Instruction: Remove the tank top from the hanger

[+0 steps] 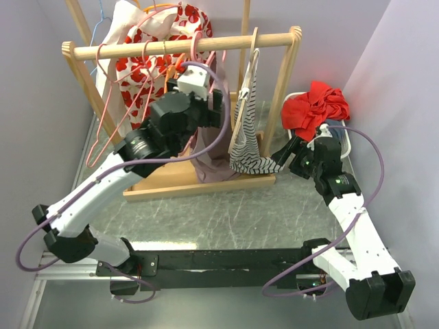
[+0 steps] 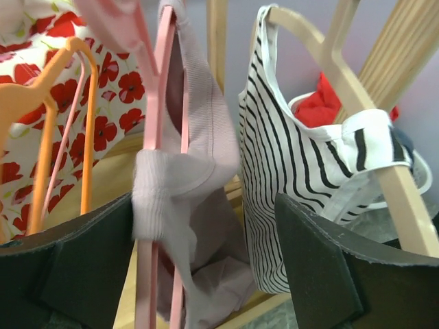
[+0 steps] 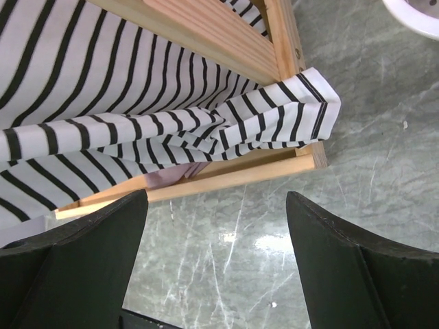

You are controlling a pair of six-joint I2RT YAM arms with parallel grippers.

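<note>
In the left wrist view a mauve tank top point(image 2: 184, 188) hangs over a pink hanger point(image 2: 162, 89). Beside it a striped tank top point(image 2: 288, 171) hangs on a wooden hanger point(image 2: 312, 48). My left gripper is open at the lower end of the pink hanger and mauve tank top, just short of them or around them; I cannot tell exactly. My right gripper stands open at the lower right of the rack, near the striped tank top's folded hem point(image 3: 274, 116), nothing between its fingers.
The wooden rack point(image 1: 120, 50) holds red-flowered fabric point(image 1: 188, 20) and several hangers. A white basket point(image 1: 344, 144) of red cloth point(image 1: 315, 103) stands at right. Marble counter point(image 1: 206, 226) is clear in front; walls flank both sides.
</note>
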